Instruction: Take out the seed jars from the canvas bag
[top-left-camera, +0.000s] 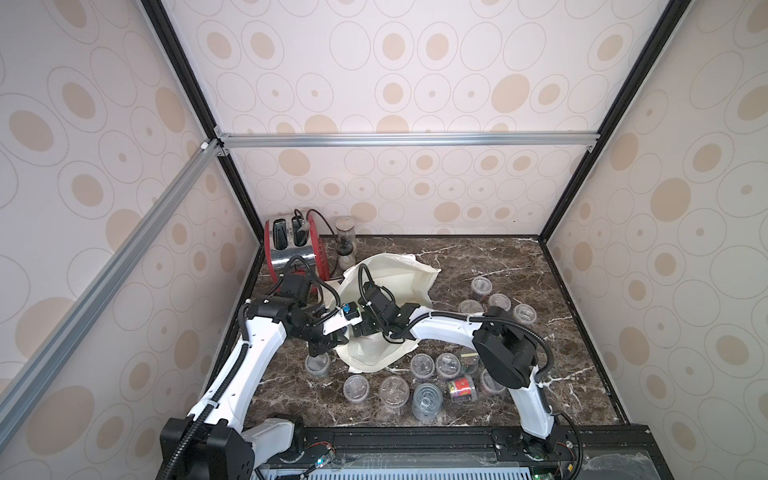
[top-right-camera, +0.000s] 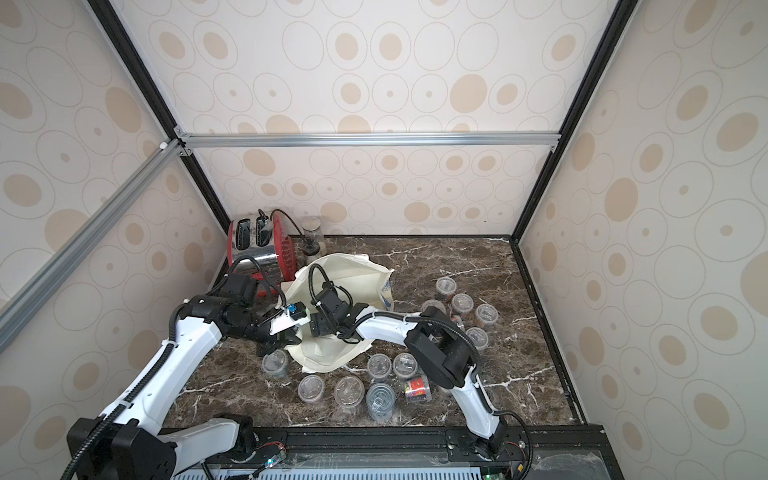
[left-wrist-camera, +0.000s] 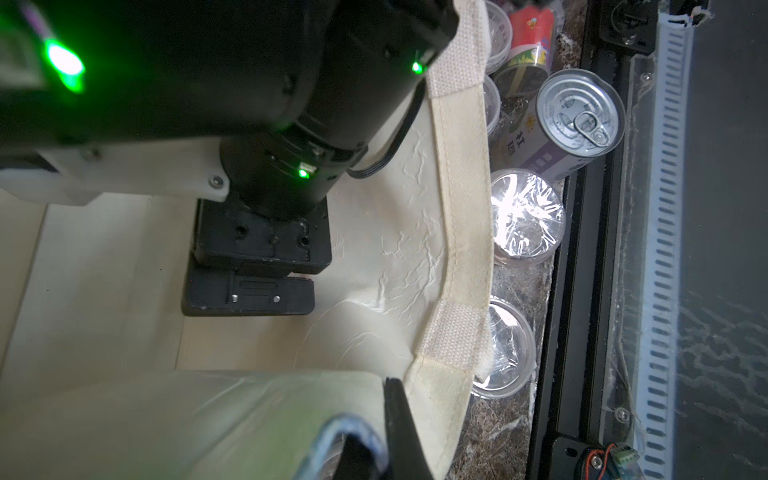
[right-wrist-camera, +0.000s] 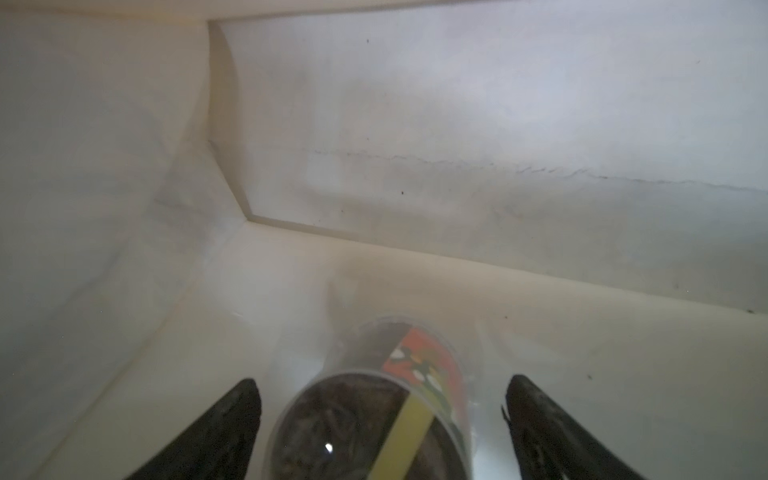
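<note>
The cream canvas bag (top-left-camera: 404, 272) lies open mid-table. My left gripper (top-left-camera: 336, 336) is shut at its left side, beside the bag's wall; any thin fold between its fingers is unclear. My right gripper (top-left-camera: 368, 321) reaches down inside the bag, open. In the right wrist view a clear seed jar (right-wrist-camera: 368, 416) with a red-and-green label lies between its fingertips, nothing gripped.
Several clear jars (top-left-camera: 393, 392) and a can (left-wrist-camera: 580, 112) stand in front of the bag, with more jars (top-left-camera: 481, 286) to the right. A red toaster (top-left-camera: 292, 252) and a grinder (top-left-camera: 345, 244) stand back left. The back-right table is mostly clear.
</note>
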